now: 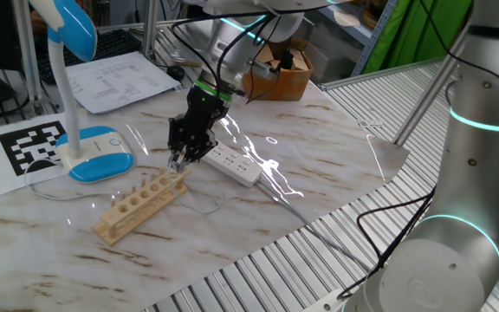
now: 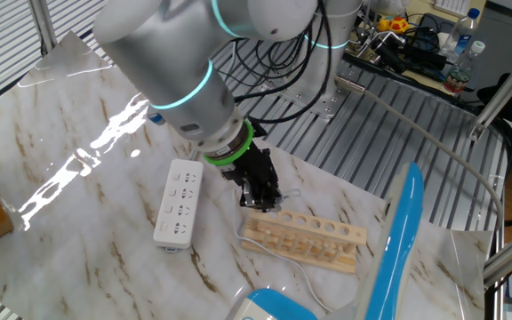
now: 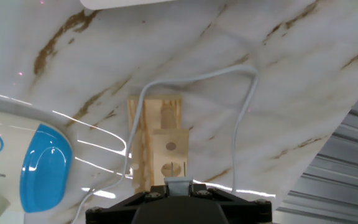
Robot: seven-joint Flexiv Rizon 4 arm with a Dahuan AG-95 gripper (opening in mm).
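A wooden test-tube rack [image 1: 141,204] with a row of round holes stands on the marble-patterned table. My black gripper [image 1: 177,163] points down just over the rack's end nearest the power strip. In exterior view 2 the gripper [image 2: 272,204] is above the left end of the rack [image 2: 327,229]. The wrist view has the gripper at the bottom edge, with a pale grey piece at its tips, close to a hole of the rack [image 3: 161,140]. Two thin upright lines show over that hole; what they are is unclear. Whether the fingers are apart or together does not show.
A white power strip [image 2: 179,204] lies beside the gripper. The blue-and-white lamp [image 1: 95,154] stands near the rack, its thin white cable [image 3: 197,78] looping around and across the rack's end. Further back is a cardboard box [image 1: 280,80]. Bare table [image 1: 50,260] lies in front.
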